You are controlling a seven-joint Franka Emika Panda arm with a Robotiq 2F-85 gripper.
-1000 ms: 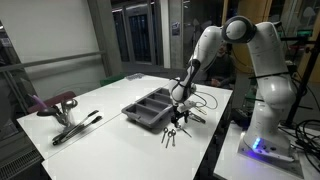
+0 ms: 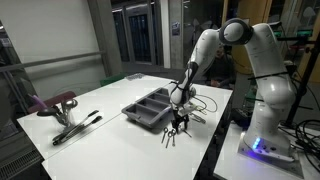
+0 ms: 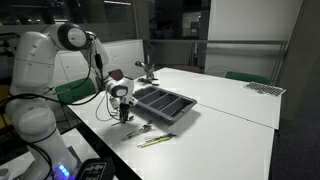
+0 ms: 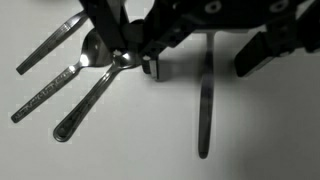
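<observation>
My gripper is open low over the white table, with a visible gap between its fingers. A slim metal utensil handle runs through that gap, apart from both fingers; its far end is hidden under the gripper. To the left lie two spoons with their bowls close together, and another utensil handle at the upper left. In exterior view 1 the gripper points down among small utensils. A grey compartment tray stands just behind them.
A dark rack sits toward the table's left side. Across the front of exterior view 2 lie several more utensils. A cable loops behind the arm. The table's front left in exterior view 1 is clear.
Over the last second my gripper has come down closer to the utensils on the table. The tray and the rack have stayed in place.
</observation>
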